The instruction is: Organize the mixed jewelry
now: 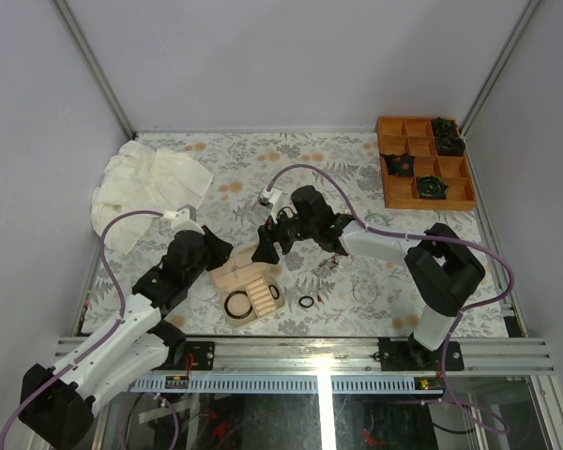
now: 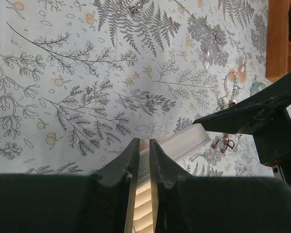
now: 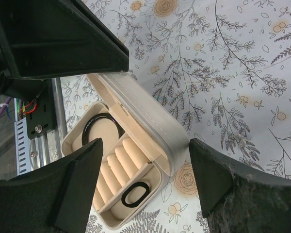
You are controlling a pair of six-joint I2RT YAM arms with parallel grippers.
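Observation:
An open cream jewelry case (image 1: 237, 311) lies at the table's front centre, with ring rolls (image 3: 124, 159), a large black bangle (image 3: 85, 131) and a smaller black band (image 3: 125, 198) in compartments. My left gripper (image 1: 220, 253) is at the lid's upper left; in the left wrist view its tips (image 2: 143, 143) are close together over the case, exact opening unclear. My right gripper (image 1: 266, 246) stands open at the lid's right end (image 3: 173, 145). Loose jewelry (image 2: 223, 143) lies right of the case.
A wooden compartment tray (image 1: 399, 197) with dark pouches stands back right. A white cloth (image 1: 145, 187) lies back left. A black ring (image 1: 306, 301) lies right of the case. The back middle is clear.

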